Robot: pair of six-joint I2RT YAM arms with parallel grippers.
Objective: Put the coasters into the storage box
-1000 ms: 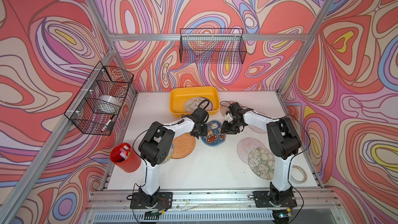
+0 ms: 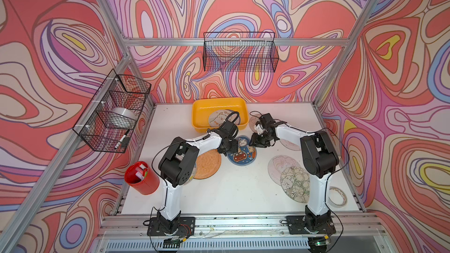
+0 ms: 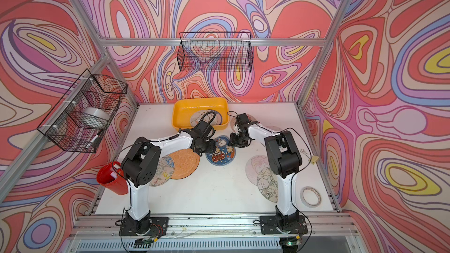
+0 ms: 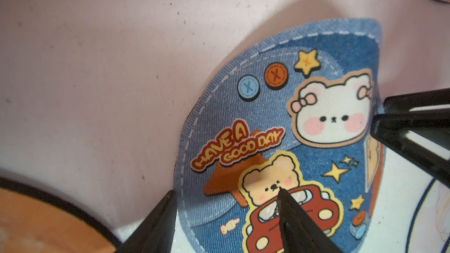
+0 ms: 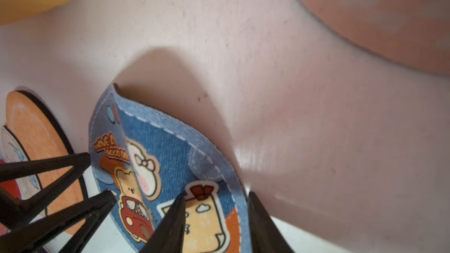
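A blue denim-print coaster lies mid-table, buckled up in a ridge across its middle. My left gripper is open over it. My right gripper is at the edge, fingers apart around part of the coaster; whether they grip it is unclear. The yellow storage box at the back holds a patterned coaster. An orange coaster lies left of the blue one; pink and floral coasters lie at the right.
A red bucket stands at the front left. More coasters lie under or behind both arms. Wire baskets hang on the back and left frames. The front middle of the table is clear.
My right gripper has shifted slightly back from where it was on the blue coaster; my left gripper has barely moved.
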